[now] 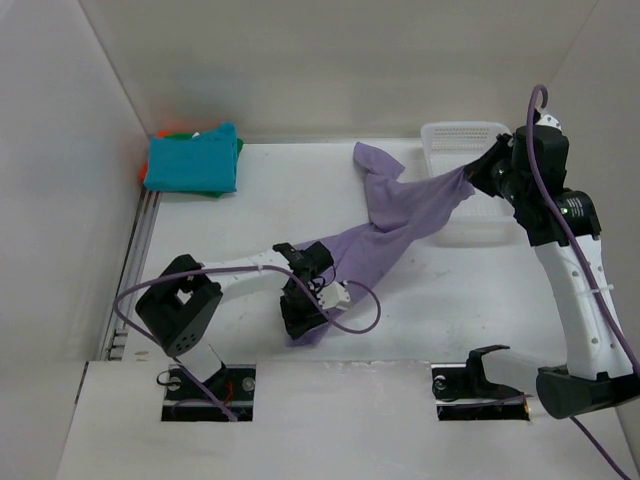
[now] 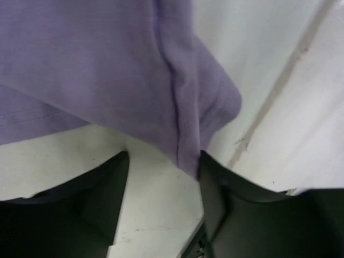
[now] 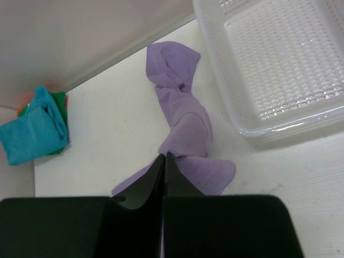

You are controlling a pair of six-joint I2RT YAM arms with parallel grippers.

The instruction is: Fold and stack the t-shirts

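A purple t-shirt (image 1: 392,240) is stretched diagonally across the table, its raised end pinched by my right gripper (image 1: 470,174) in front of the basket. In the right wrist view, the shut fingertips hold a gathered bit of the purple cloth (image 3: 188,134). Over the shirt's near-left end is my left gripper (image 1: 306,325), seen from above. The left wrist view shows its fingers (image 2: 102,188) apart, with a pointed fold of the shirt (image 2: 185,123) reaching down to the inner side of the right-hand finger. Whether that fold lies between the fingers is unclear.
A folded teal shirt (image 1: 192,163) lies at the back left on top of green and orange cloth. The empty white basket (image 1: 436,160) stands at the back right. Bare table shows at the front right and between the teal pile and the purple shirt.
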